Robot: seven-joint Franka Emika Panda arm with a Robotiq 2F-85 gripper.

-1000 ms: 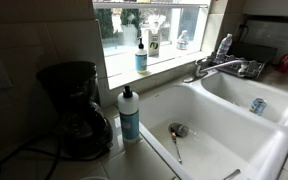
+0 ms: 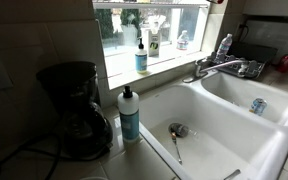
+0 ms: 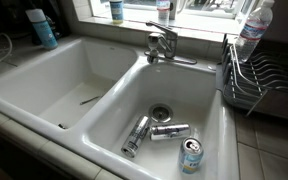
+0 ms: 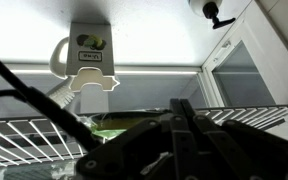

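In the wrist view my black gripper reaches in from the lower right, its dark fingers close together, with a thin green thing held at their tips. A white wire rack (image 4: 24,130) runs behind and beside it. Above the rack stands a white mug (image 4: 89,45) with a printed picture. Neither exterior view shows the gripper. In the sink's right basin (image 3: 206,110), one can (image 3: 191,154) stands upright, while a second can (image 3: 170,131) and a third can (image 3: 136,136) lie on their sides near the drain.
A coffee maker (image 2: 76,110) and a white pump bottle (image 2: 129,115) stand left of the sink. The left basin (image 3: 54,75) is mostly clear. A water bottle (image 3: 253,32) stands beside the dish rack (image 3: 259,80). The faucet (image 3: 164,40) rises behind the basins.
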